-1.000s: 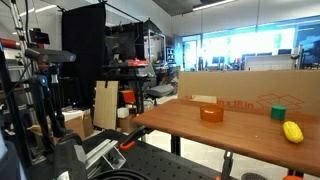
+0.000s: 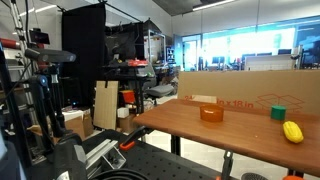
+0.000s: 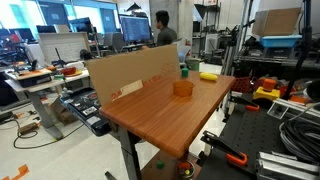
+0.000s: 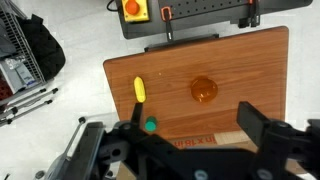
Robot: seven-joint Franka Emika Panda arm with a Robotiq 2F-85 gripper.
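Note:
An orange-brown bowl [image 2: 211, 113] rests upright on the wooden table [image 2: 185, 120]; in the wrist view the bowl [image 4: 204, 89] appears right of centre. A yellow corn-like object [image 2: 292, 131] lies near the table's right side, and the same yellow object [image 4: 139, 89] shows at left from above. Behind it stands a green cup [image 2: 278, 112], seen as a green round thing [image 4: 151, 124] in the wrist view. My gripper is high over the table, open, its dark fingers [image 4: 250, 120] spread wide and apart from every object.
A cardboard panel [image 2: 230, 88] stands along the table's far edge. Beside the near edge runs a dark frame [image 4: 220, 22] carrying a yellow box with a red button [image 4: 133, 10]. Bare tabletop surrounds the bowl. In the second exterior view a person [image 3: 164, 30] sits in the background.

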